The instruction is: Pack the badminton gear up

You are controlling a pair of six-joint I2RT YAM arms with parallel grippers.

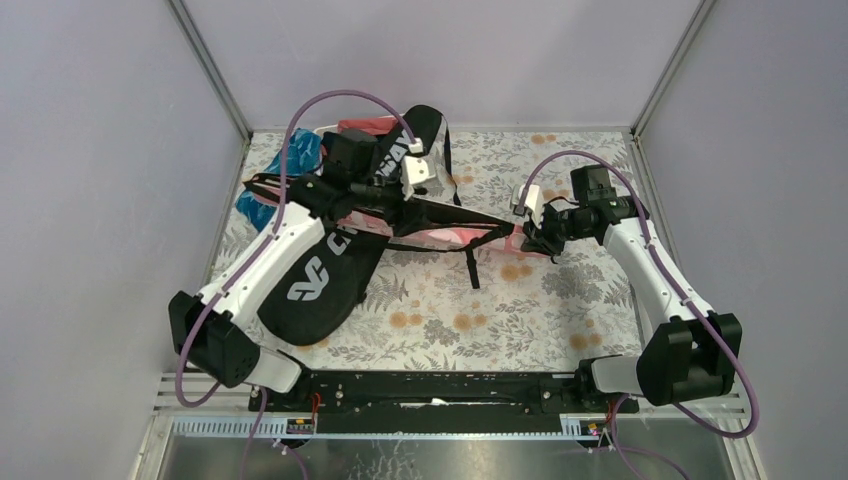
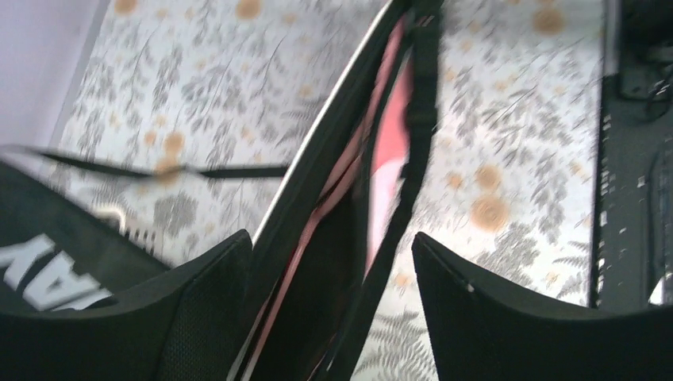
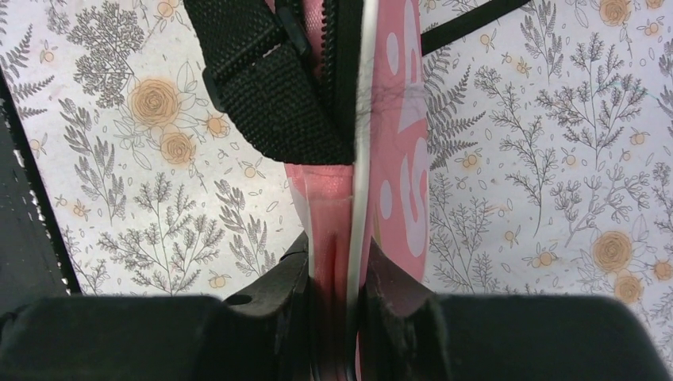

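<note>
A long pink and black bag [image 1: 450,237] lies horizontally across the middle, with black straps and a zip along it. My left gripper [image 1: 405,215] is over its middle; in the left wrist view its fingers are spread open above the bag's black opening [image 2: 309,222]. My right gripper [image 1: 540,240] is shut on the bag's narrow pink right end [image 3: 329,206], with a black webbing strap [image 3: 270,95] just beside it. A black bag [image 1: 320,290] with white lettering lies under and behind the pink bag on the left.
A blue fabric item [image 1: 300,148] and a red item [image 1: 365,124] lie at the back left. The patterned mat [image 1: 570,310] is clear at the front right and back right, with walls around it.
</note>
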